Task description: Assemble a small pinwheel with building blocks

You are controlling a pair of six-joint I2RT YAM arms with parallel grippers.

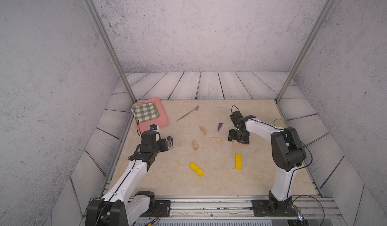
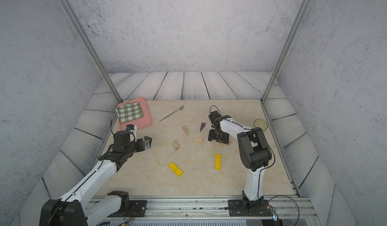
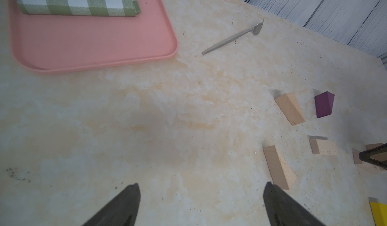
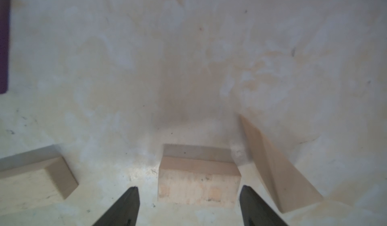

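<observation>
Pale wooden blocks lie loose on the table: two wedges, a small rectangle, and, under the right gripper, a block beside a tall wedge. A purple wedge and two yellow bars lie apart. My open right gripper hovers at that block, its fingertips either side of the block's lower edge, not closed on it. My open left gripper is over the left of the table with nothing between its fingers.
A pink tray with a checked cloth sits at the back left, a fork beside it. A pale green round item lies at the right edge. The back middle and front of the table are largely clear.
</observation>
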